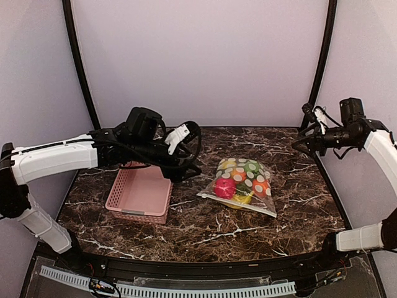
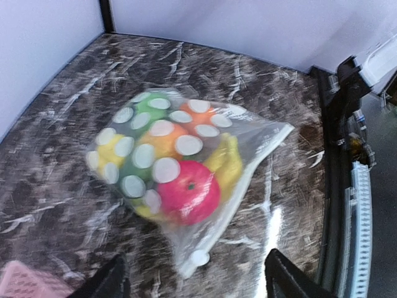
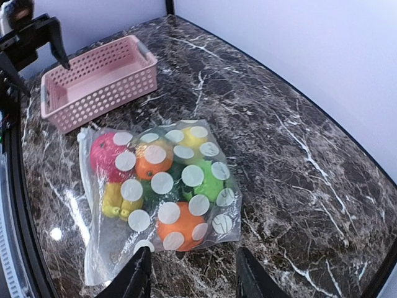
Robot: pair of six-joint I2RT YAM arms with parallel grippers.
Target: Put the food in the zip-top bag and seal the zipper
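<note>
The clear zip top bag (image 1: 259,203) with white dots lies flat on the table, its white zipper strip toward the front. Inside it are a pink-red fruit (image 1: 224,187), yellow bananas (image 3: 118,200), orange fruits (image 3: 180,225) and a green piece (image 3: 208,181). A small white slider (image 2: 200,258) sits at one end of the strip. My left gripper is open, raised to the left of the bag and clear of it. Over on the right, my right gripper hangs open too, apart from the bag. Nothing is between either pair of fingers.
An empty pink basket (image 1: 142,192) stands left of the bag, below the left arm. Bare marble table (image 1: 186,239) lies in front of the bag and around its other sides. Walls bound the left, back and right.
</note>
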